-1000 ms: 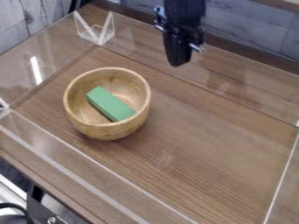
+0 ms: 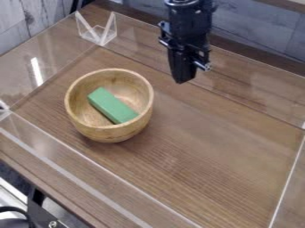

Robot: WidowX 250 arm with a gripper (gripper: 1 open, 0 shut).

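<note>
My gripper [image 2: 184, 69] hangs over the back middle of the wooden table [image 2: 226, 160], shut, with nothing visible between its fingers. To its lower left stands a round wooden bowl [image 2: 111, 129] holding a green rectangular block [image 2: 112, 105]. The gripper is clear of both.
A clear, V-shaped plastic object [image 2: 95, 27] stands at the back left. The right and front of the table are bare. Dark cables and a black part show at the bottom left corner, off the table's edge.
My gripper has come a little forward, down in the view, toward the table's middle. The bowl and block have not moved.
</note>
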